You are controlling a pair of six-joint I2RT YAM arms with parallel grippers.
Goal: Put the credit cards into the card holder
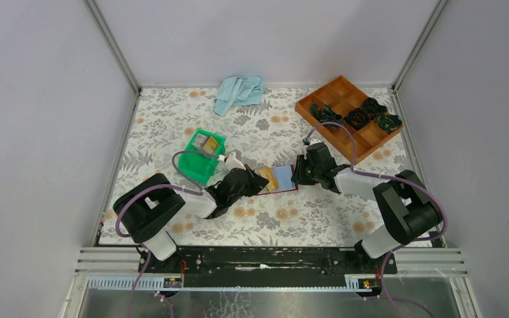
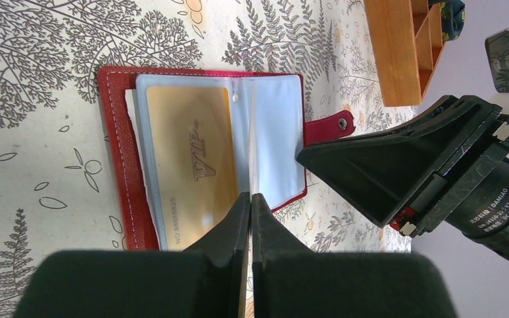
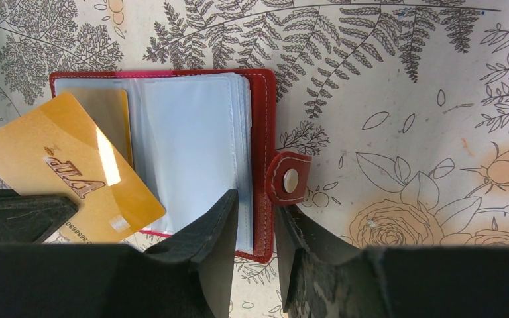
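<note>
The red card holder lies open at the table's middle, pale sleeve pages inside. A gold card sits in a left sleeve. Above that side, another gold VIP card is tilted at my left gripper, which is shut; in its own view the card appears as a thin edge upright from the fingertips. My right gripper is at the holder's right edge, fingers part open around the page edges, beside the snap tab.
A green box with cards stands left of the holder. A wooden compartment tray with dark bundles is at back right, a blue cloth at the back. The near table is clear.
</note>
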